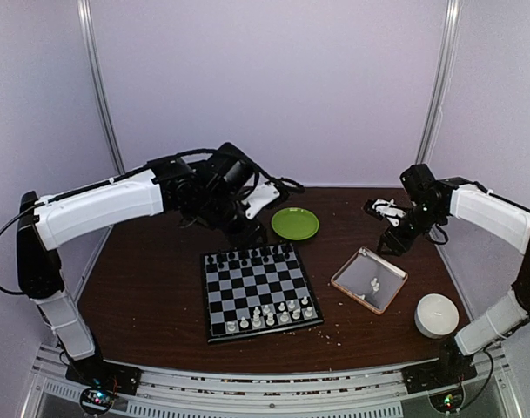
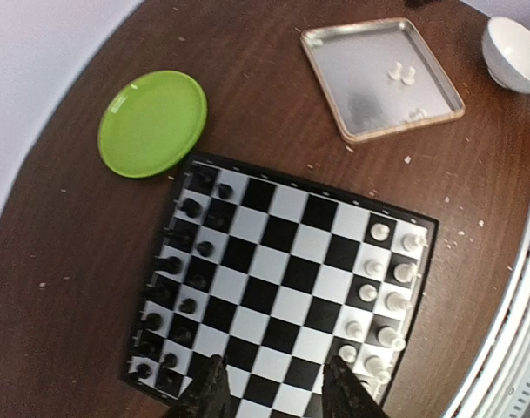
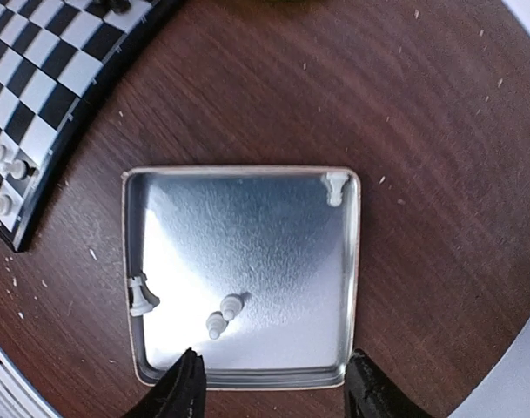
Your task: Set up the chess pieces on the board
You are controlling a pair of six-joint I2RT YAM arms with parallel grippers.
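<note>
The chessboard (image 1: 258, 280) lies on the table; in the left wrist view black pieces (image 2: 180, 235) line its left side and white pieces (image 2: 396, 301) its right side. A shallow metal tray (image 3: 286, 252) holds several white pieces: one piece (image 3: 336, 187) in a corner, another piece (image 3: 141, 296) against the left wall, and two close together (image 3: 231, 306) near the middle. Above the board's far side, my left gripper is open, nothing between its fingers. My right gripper is also open and empty, over the far right part of the tray.
A green plate (image 1: 295, 224) rests behind the board. To the right of the tray's near end is a white bowl (image 1: 437, 315). Small white flecks are scattered on the dark table (image 1: 143, 296), whose left part is clear.
</note>
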